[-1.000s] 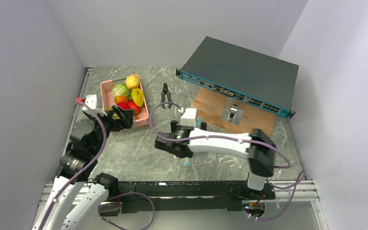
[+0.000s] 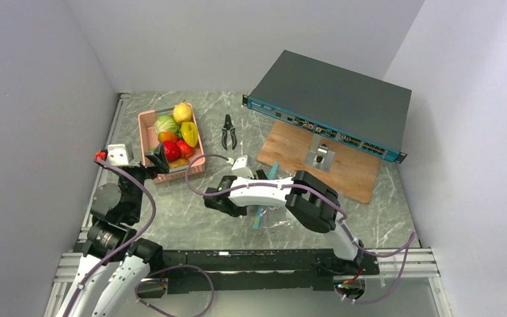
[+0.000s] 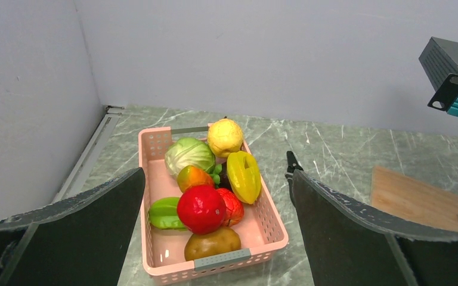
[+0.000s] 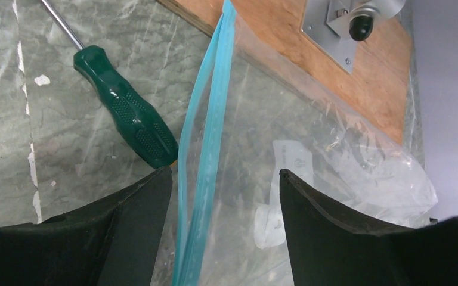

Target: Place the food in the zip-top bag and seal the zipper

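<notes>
In the left wrist view, a pink basket (image 3: 279,231) holds food: a green cabbage (image 3: 189,156), a red tomato-like piece (image 3: 201,209), a yellow pepper (image 3: 244,176), a yellow round fruit (image 3: 225,137), a brown potato-like piece (image 3: 212,243) and others. My left gripper stands open above the basket's near side, nothing between its fingers. The clear zip bag (image 4: 340,161) lies flat, its blue zipper strips (image 4: 213,119) slightly apart. Open over the zipper side is my right gripper; the bag shows between its fingers, not gripped. From the top, my right arm covers part of the bag.
A green-handled screwdriver (image 4: 134,113) lies beside the zipper. Black pliers (image 2: 228,132) rest right of the basket. A wooden board (image 2: 350,173) with a metal latch and a large network switch (image 2: 330,99) occupy the back right. The front left of the table is bare.
The right arm has shifted left, its gripper end moving left across the zipper side of the bag. My left gripper has moved slightly left by the basket. Food and bag look unmoved.
</notes>
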